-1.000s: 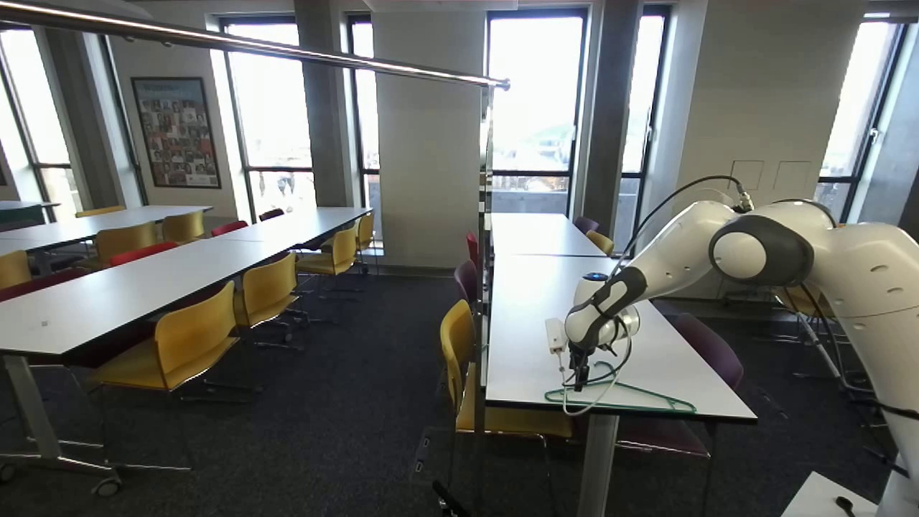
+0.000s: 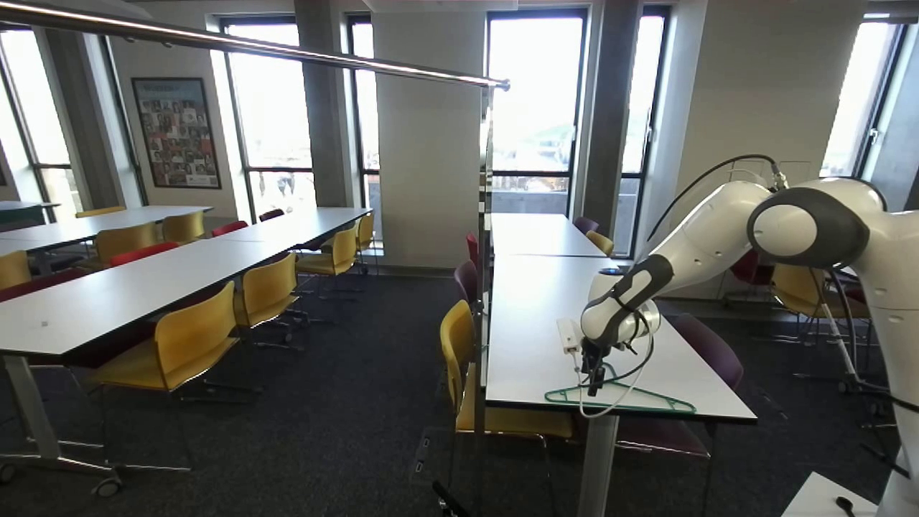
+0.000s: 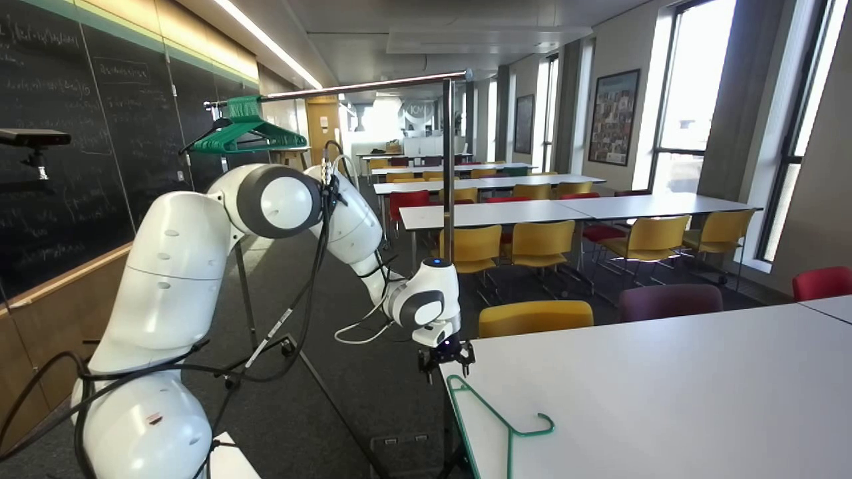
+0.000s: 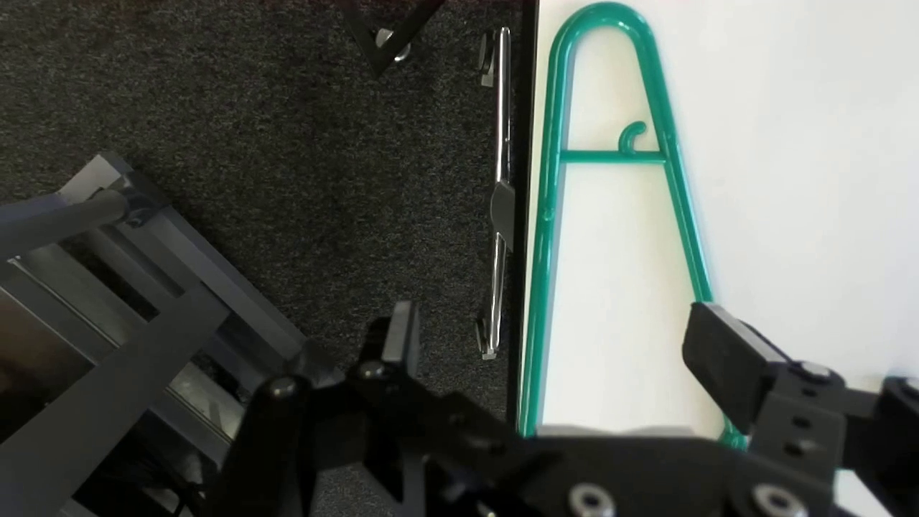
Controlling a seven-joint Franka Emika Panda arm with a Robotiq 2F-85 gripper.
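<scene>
A green hanger (image 4: 538, 284) lies flat on the white table (image 4: 801, 172), its long bar close along the table's edge. My gripper is spread wide in the wrist view: one finger (image 4: 400, 336) is over the dark floor, the other finger (image 4: 732, 353) over the hanger's slanting arm. Between them runs the hanger's long bar, not gripped. From the second exterior view, the gripper (image 3: 447, 371) hangs above the table's corner, beside one end of the hanger (image 3: 495, 411). The hanger's far end is hidden under the gripper body in the wrist view.
A metal rack's upright (image 3: 448, 175) stands close by the table corner. Several green hangers (image 3: 247, 132) hang on its rail (image 3: 359, 86). A yellow chair (image 3: 535, 318) is tucked at the table's side. Most of the tabletop is bare.
In exterior view 1, the gripper has moved a little to the right and slightly lower, and the arm has shifted with it. The hanger stays in the same place.
</scene>
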